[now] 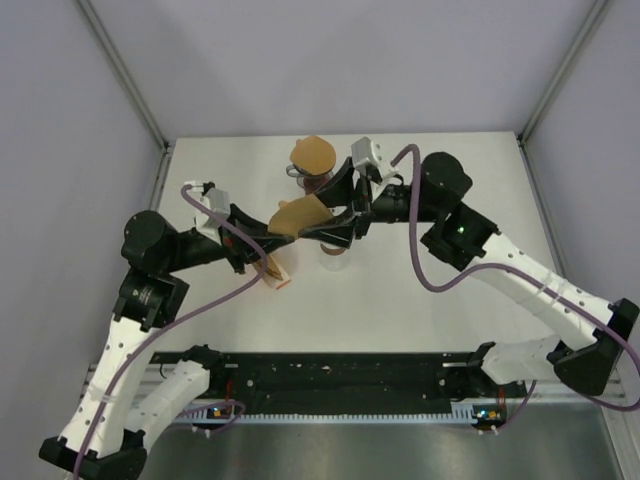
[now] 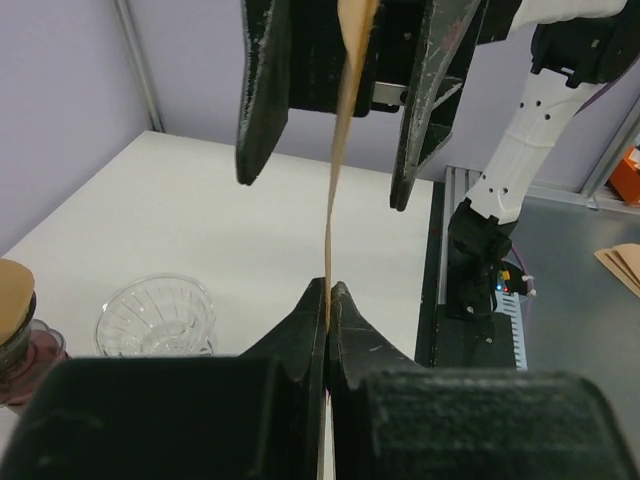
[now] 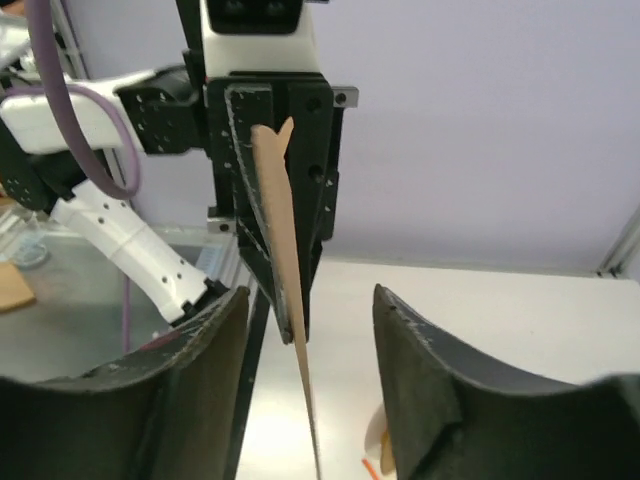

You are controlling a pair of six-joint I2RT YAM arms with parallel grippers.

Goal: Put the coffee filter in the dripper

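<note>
A brown paper coffee filter (image 1: 300, 216) is held up between the two arms, edge-on in both wrist views. My left gripper is shut on its lower edge. My right gripper (image 1: 340, 205) stands open around the filter, its two fingers spread either side of it; in the right wrist view the filter (image 3: 283, 220) rises between them. A glass vessel with another brown piece (image 1: 312, 155) on top stands at the back, and a clear ribbed glass piece (image 2: 155, 318) is on the table.
A small box with brown filters (image 1: 275, 278) lies beneath the left arm. The white table (image 1: 460, 300) is clear at right and front. Side walls bound the space.
</note>
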